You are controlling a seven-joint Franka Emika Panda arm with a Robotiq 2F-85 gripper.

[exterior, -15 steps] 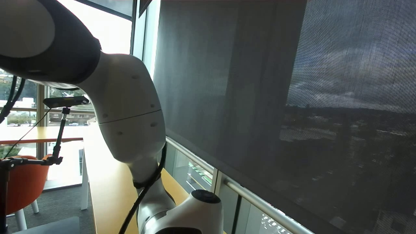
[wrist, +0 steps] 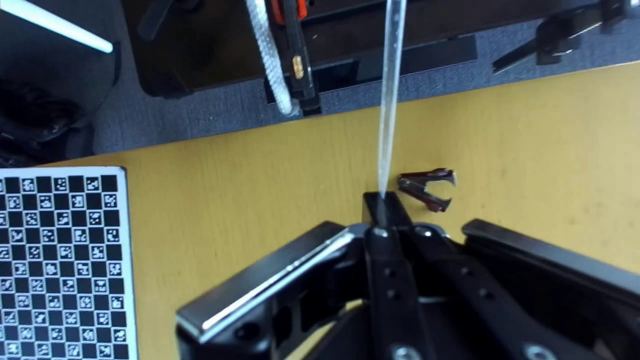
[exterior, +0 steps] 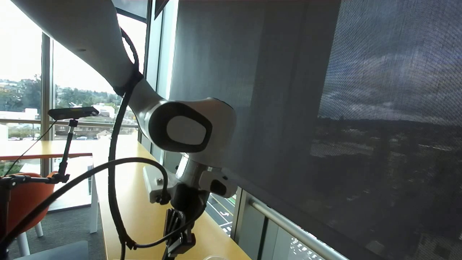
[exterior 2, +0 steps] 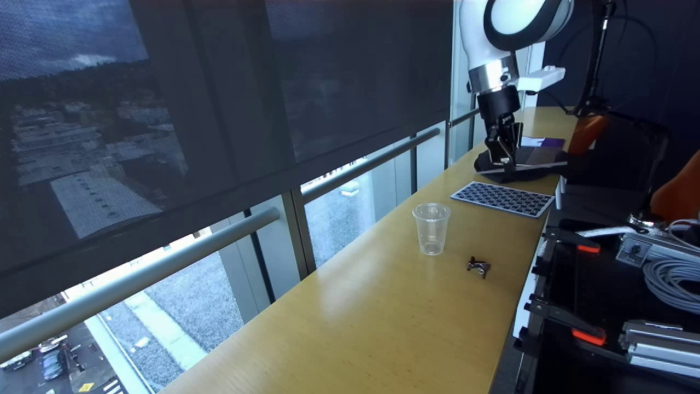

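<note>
A thin, clear rod (wrist: 390,90) stretches away from the tips of my gripper, which is shut on its near end in the wrist view. The same rod seems to show as a pale line (exterior 2: 541,167) beside my gripper (exterior 2: 505,161) in exterior view 2, above the table. An empty clear plastic cup (exterior 2: 431,231) stands upright on the wooden table, apart from the gripper. Close to the cup lies a small dark staple remover (exterior 2: 479,266), also visible just right of the fingertips in the wrist view. Exterior view 1 has the gripper (exterior: 179,245) low, its tips hard to make out.
A checkered marker board (exterior 2: 505,198) lies flat on the table behind the cup. Window rail (exterior 2: 367,172) and dark blind border one side; a black cart (exterior 2: 610,295) with cables and clamps borders the other. The near tabletop (exterior 2: 367,322) is bare.
The arm has swung up and back in exterior view 1. Its gripper, out of frame before, now shows above the table.
</note>
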